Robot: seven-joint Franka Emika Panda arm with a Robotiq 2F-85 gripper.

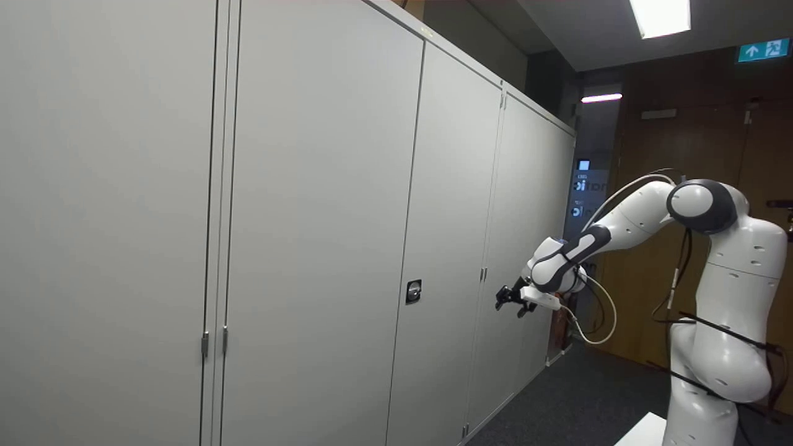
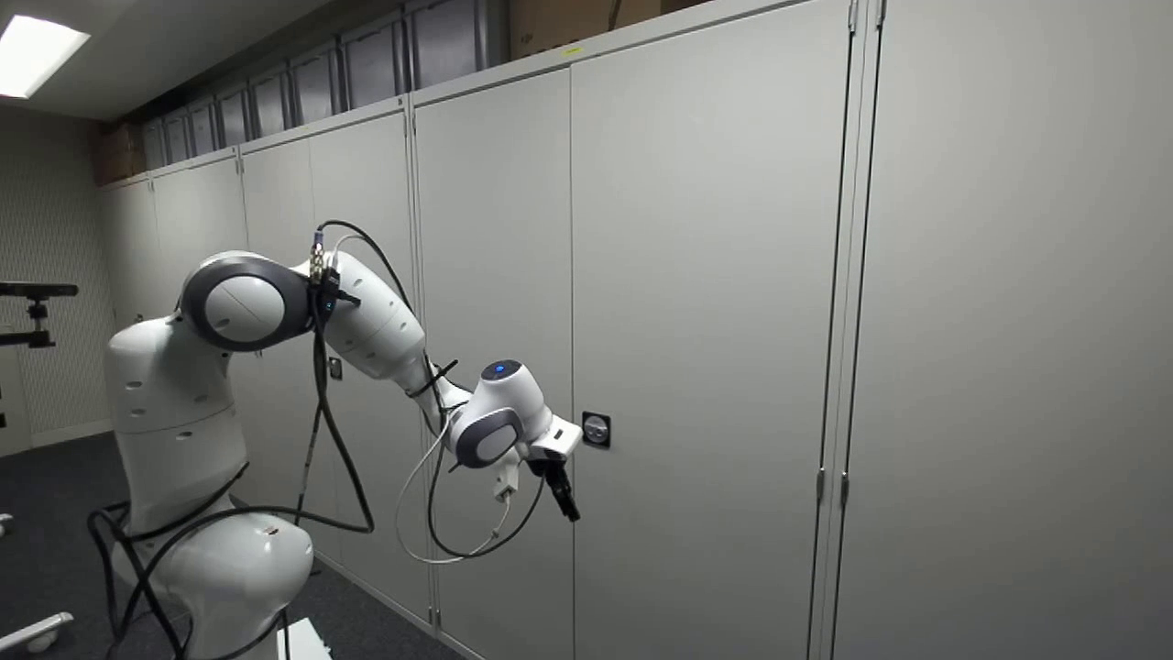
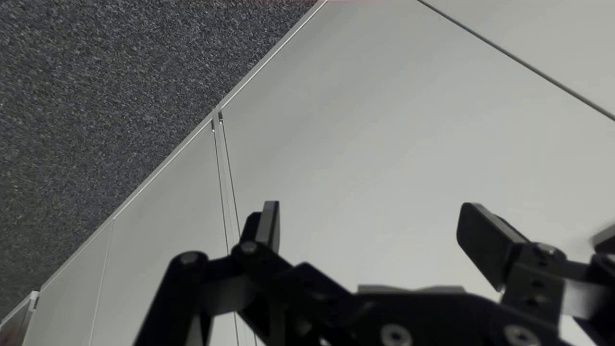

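My gripper is open in the wrist view, its two black fingers wide apart and only the pale cabinet door visible beyond the gap. In the first exterior view the gripper hangs beside the row of tall grey cabinets. A round latch in a dark square plate sits on the nearer cabinet, well left of the gripper there. From the other side, the gripper points downward, below and left of the latch in the image. Whether a finger touches the door cannot be told.
Grey carpet runs along the foot of the cabinets. Loose cables hang from the arm. A wooden door stands behind the arm, and grey boxes line the cabinet tops.
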